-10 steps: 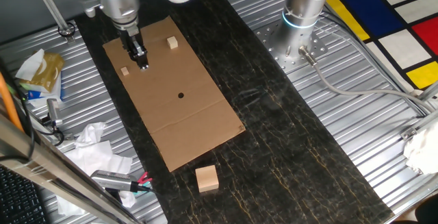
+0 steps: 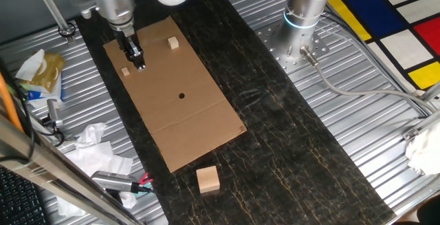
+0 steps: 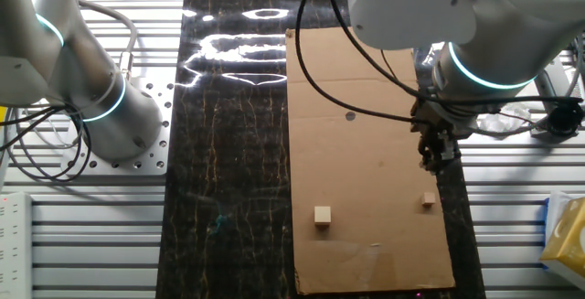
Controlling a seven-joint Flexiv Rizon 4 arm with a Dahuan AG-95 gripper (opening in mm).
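My gripper [image 2: 141, 67] hangs over the far part of a cardboard sheet [image 2: 189, 125], pointing down between two small wooden blocks. The smallest block [image 2: 125, 71] sits near the sheet's left edge, a short way left of the fingers. A middle-sized block [image 2: 172, 43] lies to the right and farther back. The largest block [image 2: 207, 179] rests on the dark tabletop, off the sheet's near edge. In exterior view 2 the gripper [image 3: 441, 164] shows dark and partly covered by the arm. Whether its fingers are apart is too small to make out.
A dark round spot [image 2: 181, 95] marks the middle of the sheet. The arm's base [image 2: 295, 43] stands right of the dark table [image 2: 275, 129]. White tissues [image 2: 96, 157] and a yellow packet [image 2: 48, 73] lie on the left. The right part of the table is bare.
Over the last second my gripper has shifted slightly left in exterior view 1, toward the smallest block. The blocks and the sheet have stayed put.
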